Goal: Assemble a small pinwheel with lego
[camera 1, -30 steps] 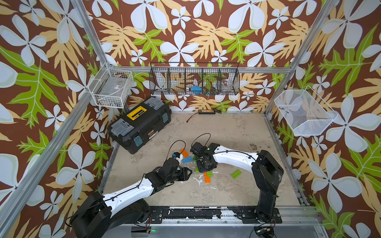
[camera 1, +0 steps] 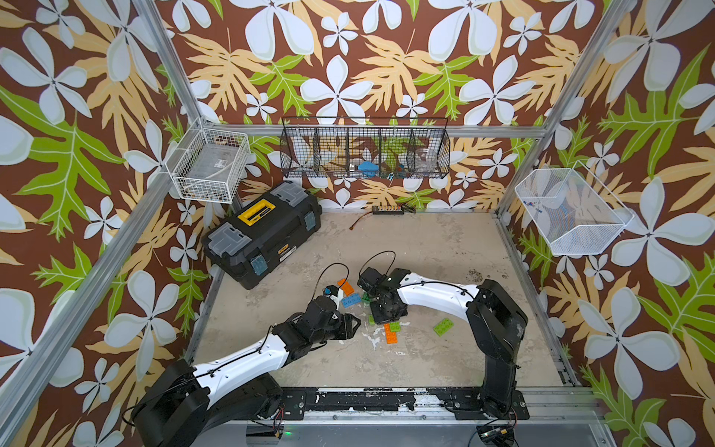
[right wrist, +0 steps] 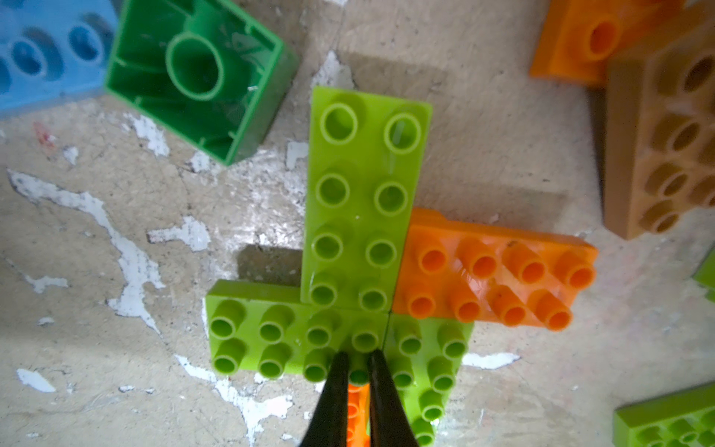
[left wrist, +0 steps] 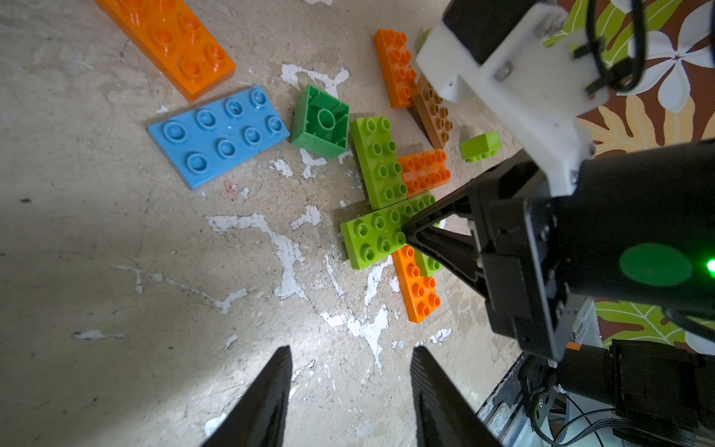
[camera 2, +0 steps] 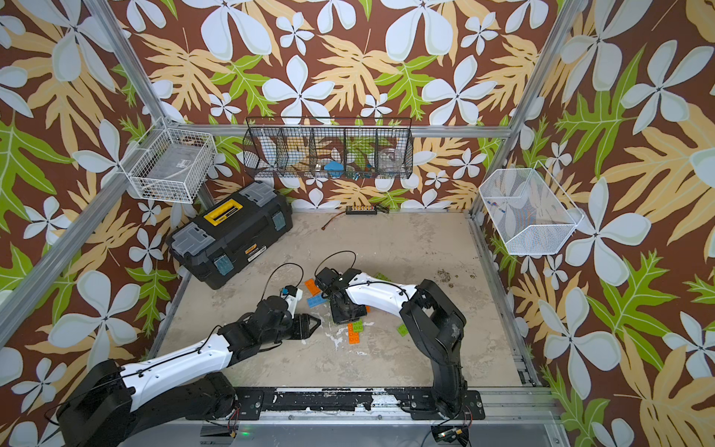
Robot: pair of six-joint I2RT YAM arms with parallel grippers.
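Note:
In the right wrist view, a lime brick (right wrist: pixel 365 216) stands lengthwise on top of a sideways lime brick (right wrist: pixel 272 325). An orange brick (right wrist: pixel 495 275) adjoins them on the right, and a further lime brick (right wrist: pixel 424 372) extends downward. Under the sideways brick another orange brick (left wrist: pixel 417 287) pokes out, seen in the left wrist view. The narrow fingertips of my right gripper are pinched at a stud of the sideways lime brick. My left gripper hangs open over bare tabletop, left of the pinwheel bricks, with nothing between its fingers.
Loose bricks lie around: a blue one (left wrist: pixel 219 136), a dark green one (left wrist: pixel 320 123) upside down, orange (left wrist: pixel 394 68), brown (left wrist: pixel 432 111) and lime (camera 1: pixel 443 326). A black toolbox (camera 1: pixel 260 234) stands at the back left. The back right is clear.
The right arm's elbow has shifted slightly left. The front orange brick and the lime brick beside it have slid a little to the right. My left arm looks still.

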